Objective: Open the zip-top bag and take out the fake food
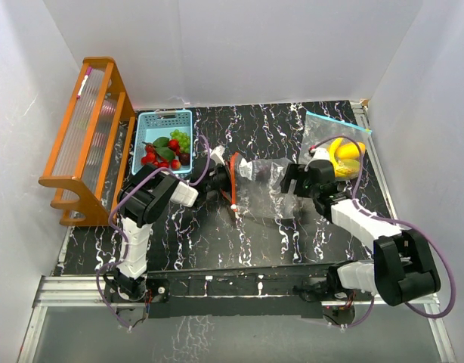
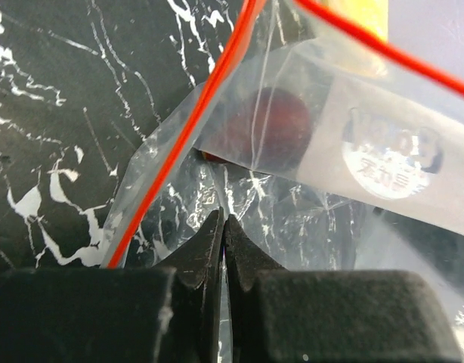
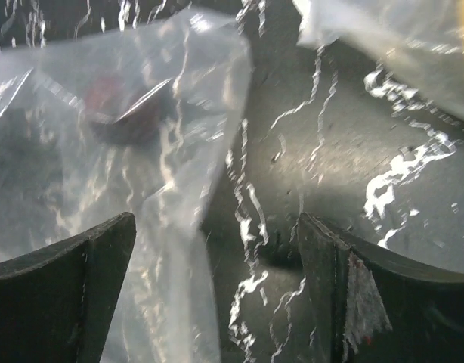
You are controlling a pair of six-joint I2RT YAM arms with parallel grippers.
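A clear zip bag (image 1: 264,190) with a red-orange zip strip lies mid-table, its mouth gaping toward my left arm. Through its film a dark red fake food (image 2: 281,125) shows in the left wrist view, farther in than my fingertips. My left gripper is shut at the bag's mouth, with nothing between its fingers; the red food is ahead of it and apart. Over the bag's far end, my right gripper stands open. Beneath it the bag's edge and bare table show, and the red food (image 3: 122,110) appears blurred through the film.
A blue basket (image 1: 164,119) of fake fruit stands at the back left, beside a wooden rack (image 1: 88,144). Another clear bag with a blue zip (image 1: 339,122) holds yellow fake food (image 1: 345,157) at the back right. The front of the table is clear.
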